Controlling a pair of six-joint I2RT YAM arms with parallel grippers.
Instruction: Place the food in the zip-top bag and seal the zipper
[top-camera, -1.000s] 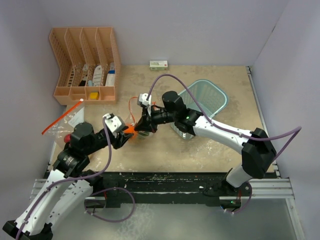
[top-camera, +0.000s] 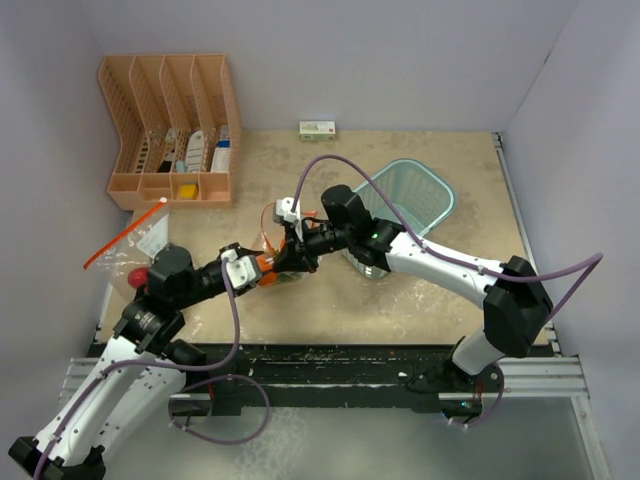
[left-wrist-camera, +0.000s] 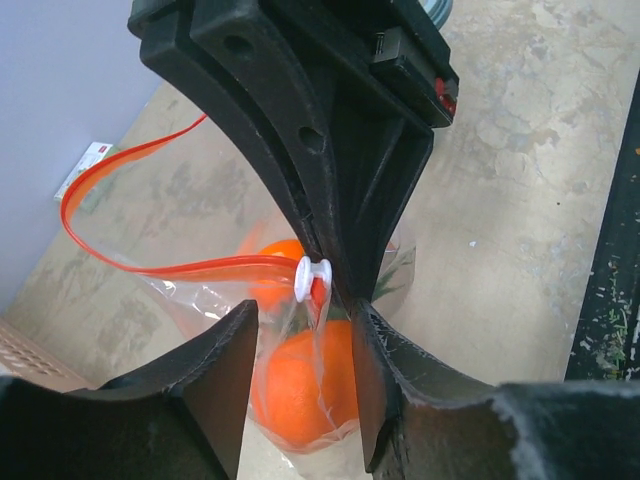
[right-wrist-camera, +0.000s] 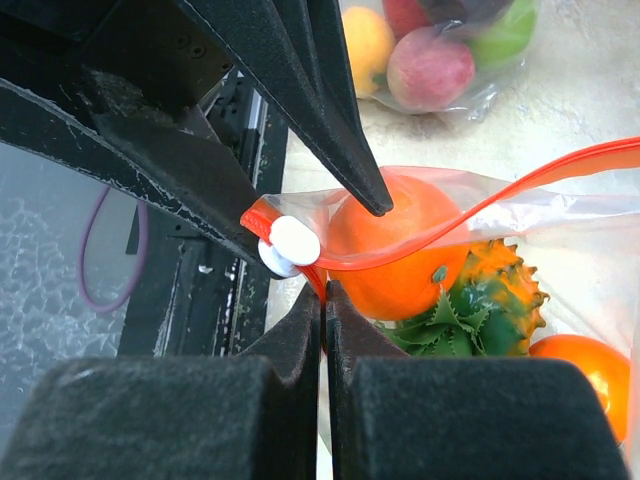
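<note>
A clear zip top bag with an orange zipper (right-wrist-camera: 480, 205) stands with its mouth gaping. In the right wrist view it holds a large orange fruit (right-wrist-camera: 400, 245), a spiky orange-green fruit (right-wrist-camera: 500, 290) and another orange fruit (right-wrist-camera: 590, 370). The white zipper slider (left-wrist-camera: 312, 275) sits at the bag's near corner. My left gripper is partly open, its fingers on either side of that corner, just by the slider. Beside the slider, my right gripper is shut with the orange zipper strip between its fingertips. In the top view the arms cover most of the bag.
Another bag with an orange zipper (top-camera: 130, 235) and fruit stands by the left wall. An orange divided rack (top-camera: 168, 130) fills the back left. A mint basket (top-camera: 410, 190) lies behind the right arm. The table's front right is clear.
My left gripper has shifted slightly right and turned, coming closer to the right gripper at the bag's corner. The right arm has hardly moved.
</note>
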